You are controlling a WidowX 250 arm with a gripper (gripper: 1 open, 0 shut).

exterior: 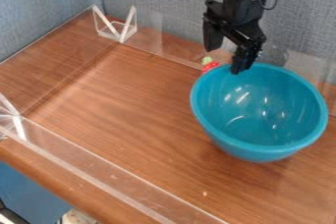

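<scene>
My black gripper [225, 47] hangs at the back right, open, its fingers over the back left rim of a large turquoise bowl [260, 120]. I see nothing held between the fingers. A small red object with a green top, apparently a strawberry [209, 65], sits just behind the bowl's left rim, below the gripper and partly hidden.
The wooden table [118, 110] is clear to the left and front. A white frame-like bracket [116, 29] stands at the back left. Transparent edging runs along the back and front left, and grey padded walls rise behind.
</scene>
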